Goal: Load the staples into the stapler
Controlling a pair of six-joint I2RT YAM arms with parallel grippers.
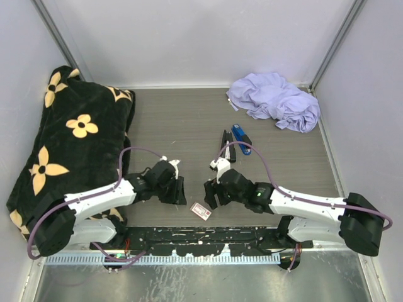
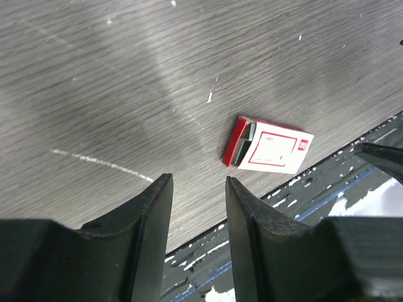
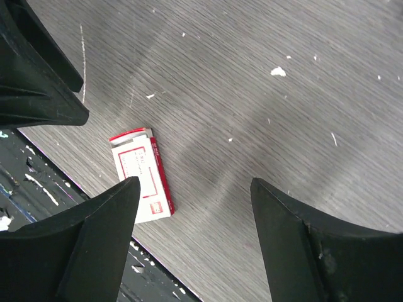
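Observation:
A small red-and-white staples box (image 1: pixel 201 211) lies on the table near the front edge; the left wrist view shows an open end on it (image 2: pixel 271 147), and the right wrist view shows it left of that gripper. My left gripper (image 1: pixel 177 196) is above the table just left of the box, its fingers part open and empty. My right gripper (image 1: pixel 211 196) stands open above and right of the box, nothing between its fingers. An open black stapler (image 1: pixel 228 145) and a blue stapler (image 1: pixel 241 138) lie farther back.
A lilac cloth (image 1: pixel 277 104) is at the back right. A black flowered blanket (image 1: pixel 53 154) covers the left side. The middle and back of the table are clear apart from the staplers and the cloth. The dark front edge (image 1: pixel 157 238) is close to the box.

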